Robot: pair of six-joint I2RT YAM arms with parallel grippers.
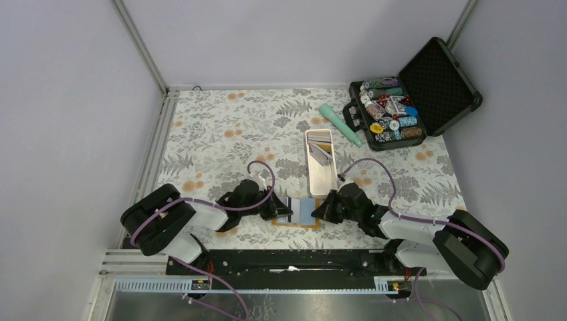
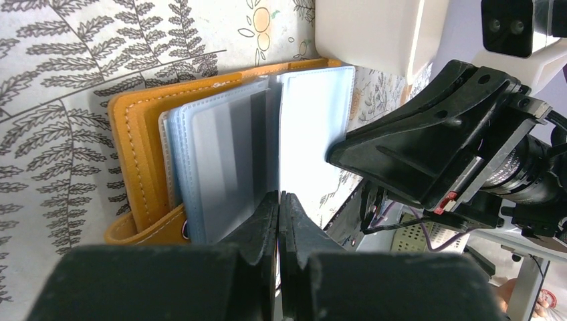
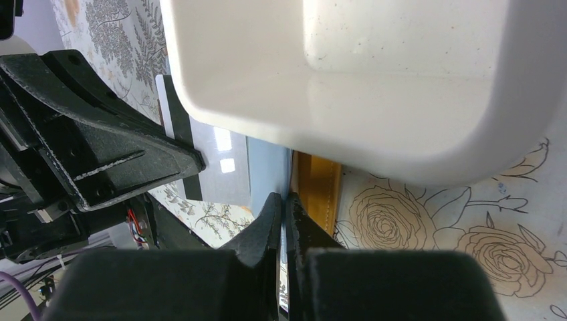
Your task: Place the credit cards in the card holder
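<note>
The brown card holder lies open at the table's front, its blue-edged clear sleeves standing out in the left wrist view. My left gripper is shut on a thin credit card, almost edge-on there. From the right wrist view, that pale card with a black stripe reaches to a blue sleeve; how far it is inside cannot be told. Opposite, my right gripper is shut on the sleeve's edge. Other cards lie in the white tray.
The tray's wall stands just behind the holder, close to my right gripper. A green microphone and an open black case with small items are at the back right. The table's left half is largely free.
</note>
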